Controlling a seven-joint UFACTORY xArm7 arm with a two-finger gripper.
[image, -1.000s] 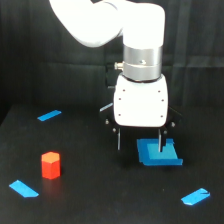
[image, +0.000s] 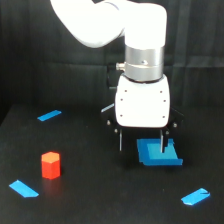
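My gripper (image: 141, 147) hangs below the white hand, its thin dark fingers spread apart with nothing visible between them. The right finger passes in front of a blue square tray or pad (image: 174, 160), hiding part of it. To the left, well clear of the gripper, an orange-red hexagonal block (image: 50, 165) rests on the dark surface. How high the fingertips are above the surface is hard to judge.
Blue tape strips lie flat on the dark table: one at the back left (image: 49, 115), one at the front left (image: 23, 188) and one at the front right (image: 195, 197). Open surface separates the block from the blue square.
The arm and gripper have shifted very slightly right and down in the view. The block, the blue square and the strips have stayed where they were.
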